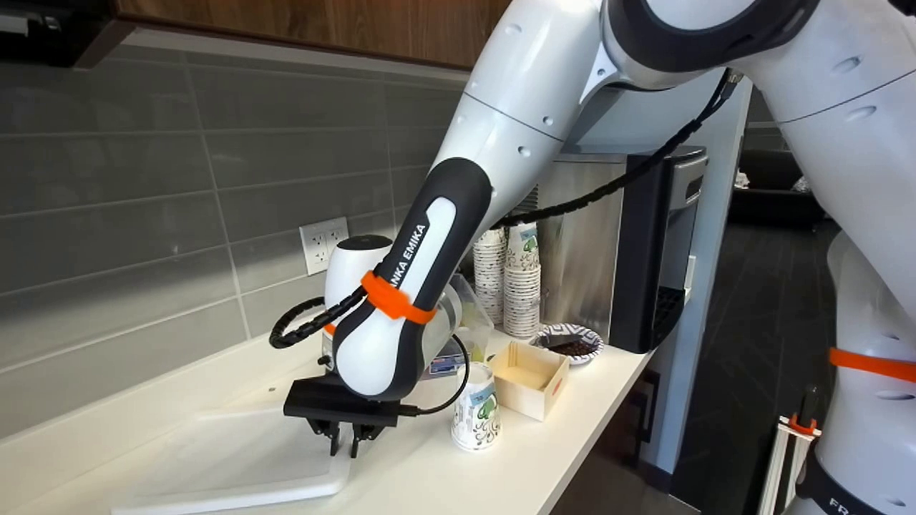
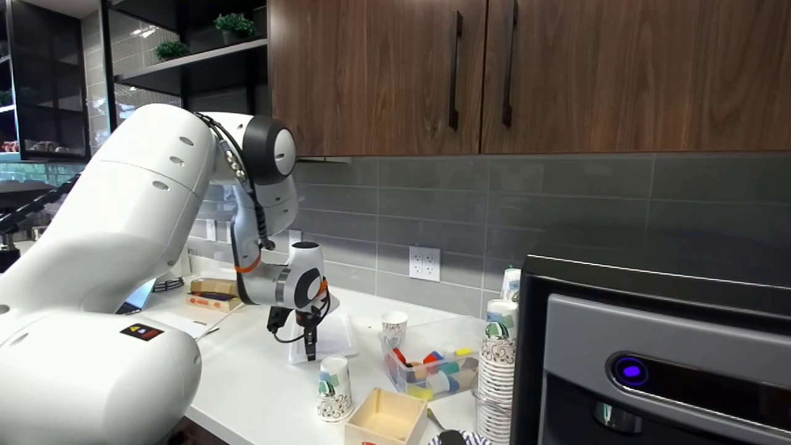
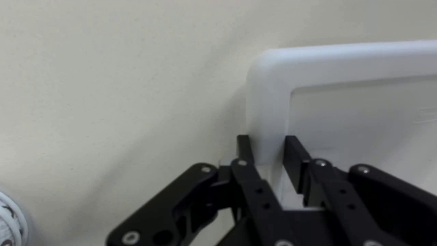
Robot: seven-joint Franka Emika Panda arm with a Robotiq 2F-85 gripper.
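Observation:
A white rectangular lid or tray [image 1: 249, 455] with a raised rim lies on the counter, below the arm. In the wrist view, the near-left stretch of its rim [image 3: 268, 119] passes between my two black fingers. My gripper is shut on that rim, one finger outside the edge and the other inside over the recessed panel. In the first exterior view the gripper [image 1: 345, 448] points down at the lid's right end. From the second exterior view the gripper [image 2: 309, 355] partly hides the lid [image 2: 337, 337].
A patterned paper cup stack [image 1: 476, 408] stands right of the gripper, beside an open wooden box [image 1: 529, 378]. Behind are a clear bin of coloured items [image 2: 434, 371], tall cup stacks [image 1: 521, 296] and a patterned bowl [image 1: 573, 342]. The tiled wall [image 1: 111, 257] bounds the counter's back.

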